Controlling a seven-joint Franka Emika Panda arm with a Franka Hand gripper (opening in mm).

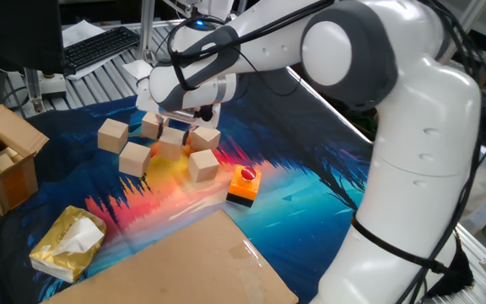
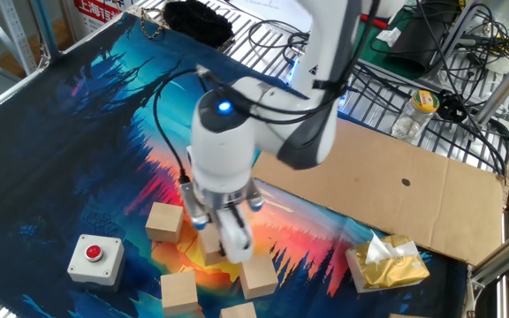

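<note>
Several plain wooden cubes lie in a loose group on the colourful mat. Among them are a left cube (image 1: 113, 135), a front-left cube (image 1: 134, 160), a front-right cube (image 1: 202, 166) and a middle cube (image 1: 171, 144). My gripper (image 1: 175, 129) is low over the back of the group, right at the middle cube. In the second exterior view, the gripper (image 2: 235, 243) partly covers a cube (image 2: 209, 246). Its fingertips are largely hidden, so I cannot tell whether they grip the middle cube or only stand against it.
An orange box with a red button (image 1: 244, 184) stands right of the cubes. A gold tissue pack (image 1: 70, 243), an open carton (image 1: 5, 173) holding blocks and a flat cardboard sheet (image 1: 180, 266) lie around. The mat's right part is clear.
</note>
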